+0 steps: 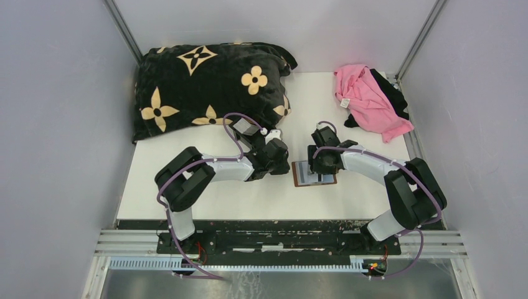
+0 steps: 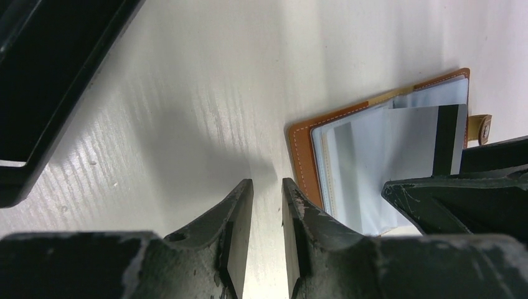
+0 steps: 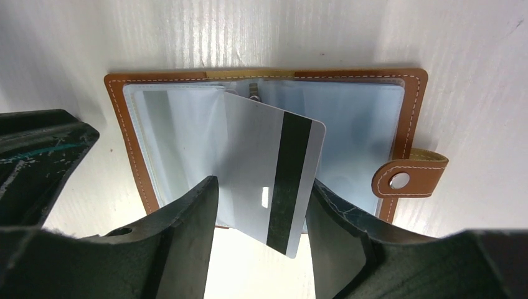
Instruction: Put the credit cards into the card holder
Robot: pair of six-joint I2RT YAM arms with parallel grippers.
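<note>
A silver credit card (image 3: 252,165) with a black stripe lies slanted on the open card holder (image 3: 118,106). Its left end appears to be under the clear sleeve; the striped end sticks out, and one corner overhangs the holder's near edge. Over the card, my right gripper stands open, a finger toward either side, not clamped on it. My left gripper is slightly open beside the holder's left brown edge (image 2: 305,165), with nothing between its fingers. In the top view, the right gripper's body hides part of the holder.
A black box (image 1: 247,126) with cards stands behind the left arm; its dark wall (image 2: 50,81) fills the left wrist view's upper left. A patterned black cushion (image 1: 205,87) and a pink cloth (image 1: 370,103) lie at the back. The table front is clear.
</note>
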